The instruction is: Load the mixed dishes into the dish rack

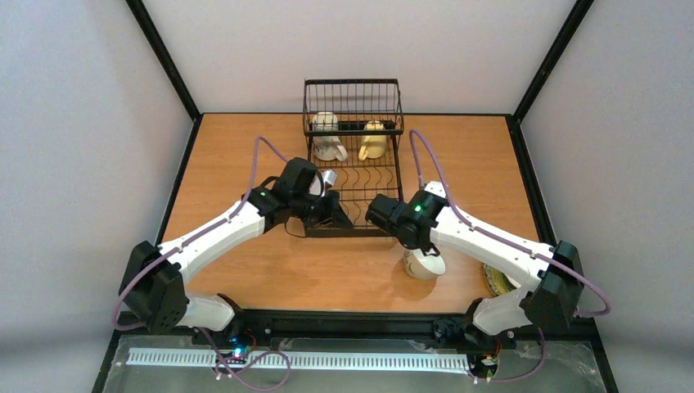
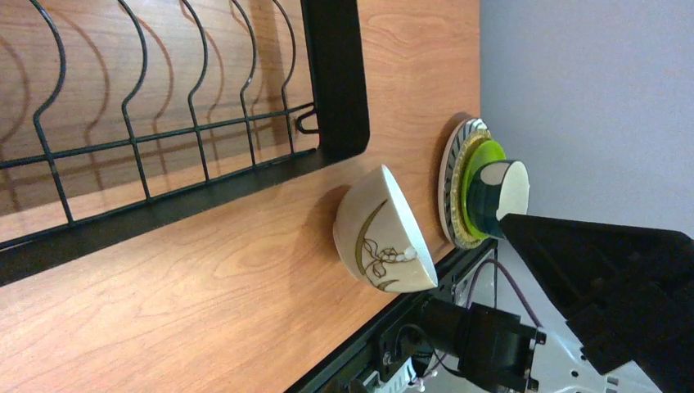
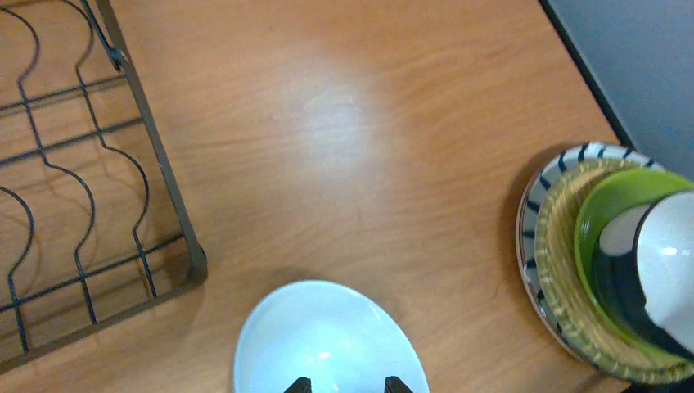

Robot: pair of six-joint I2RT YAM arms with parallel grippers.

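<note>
The white bowl [image 1: 425, 265] stands tilted on the table just in front of the rack's right corner. From the left wrist view, the bowl [image 2: 380, 233] shows a floral outside and leans toward the right. In the right wrist view, two fingertips with a gap between them mark my right gripper over the bowl [image 3: 327, 340]; whether they touch it cannot be told. My left gripper [image 1: 344, 223] is shut over the front left of the black dish rack [image 1: 353, 232], nothing showing in it. In the rack's rear sit a white mug [image 1: 326, 123] and a yellow mug [image 1: 373, 146].
At the right edge, a white cup [image 3: 675, 254] with a dark outside rests in a green bowl [image 3: 596, 209] on stacked plates [image 3: 536, 221]. The right arm partly covers that stack from above. Front rack slots look empty; table left of the rack is clear.
</note>
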